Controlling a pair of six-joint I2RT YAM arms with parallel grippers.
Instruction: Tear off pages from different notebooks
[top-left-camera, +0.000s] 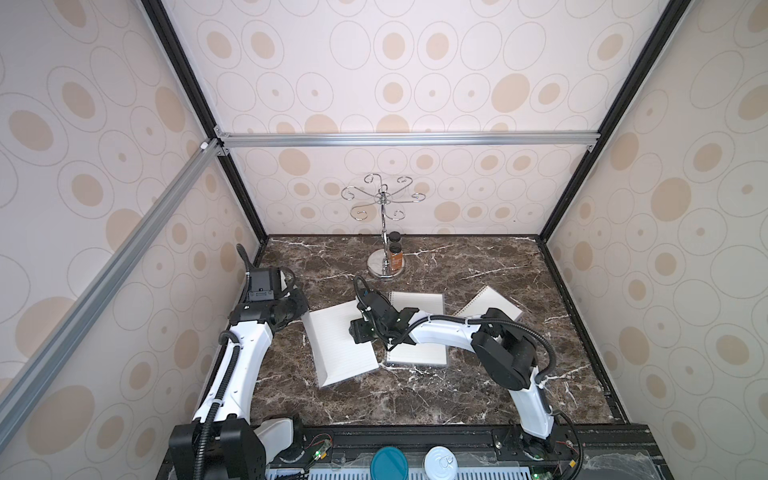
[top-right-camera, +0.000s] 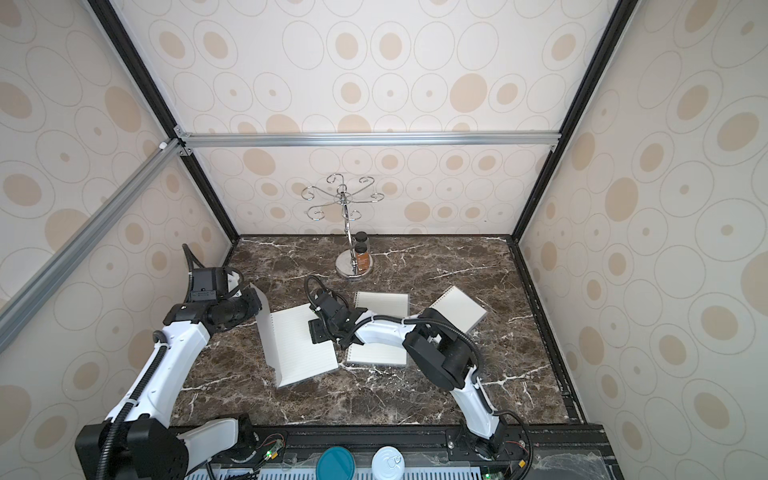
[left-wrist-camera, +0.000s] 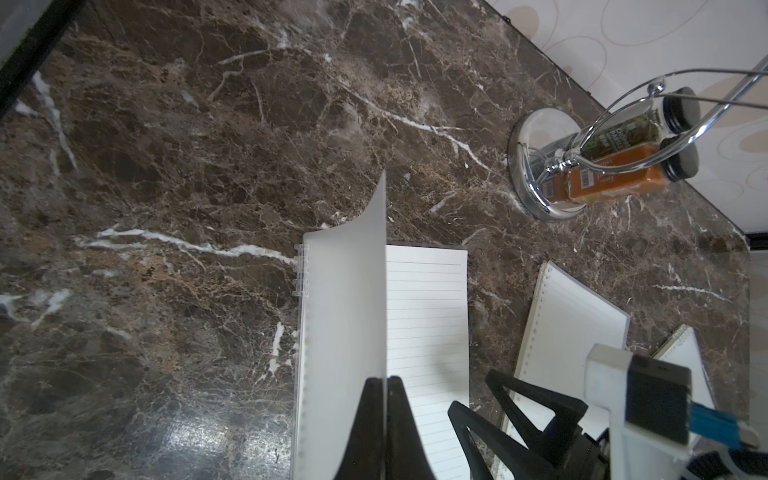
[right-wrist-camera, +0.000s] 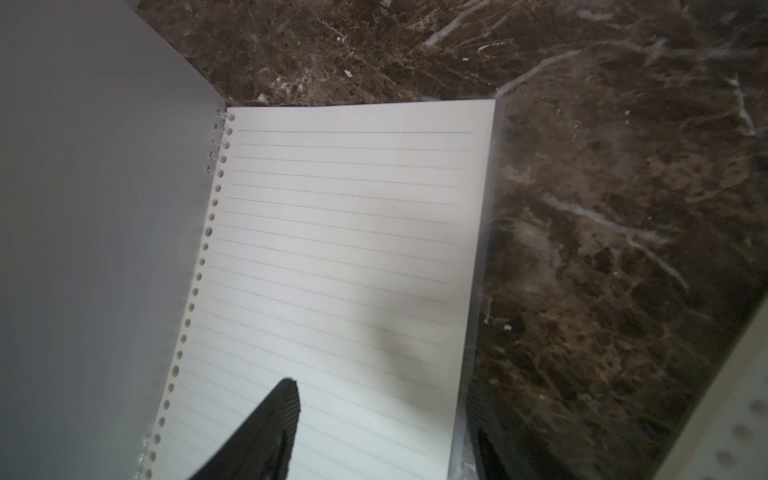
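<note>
The left notebook (right-wrist-camera: 336, 240) lies open, lined pages up. Its cover (left-wrist-camera: 340, 320) stands raised, its top corner toward my left gripper, which is shut at the notebook's left side. Whether that edge is between the fingertips is hard to see. My right gripper hangs open over the page's right part, nothing between its fingers. A middle notebook (top-right-camera: 380, 304) lies beneath the right arm, and a smaller spiral notebook (top-left-camera: 488, 302) lies tilted at the right.
A chrome stand (top-left-camera: 376, 264) with two jars (left-wrist-camera: 624, 176) is at the back centre. The back left and back right of the marble table (top-left-camera: 480, 260) are clear.
</note>
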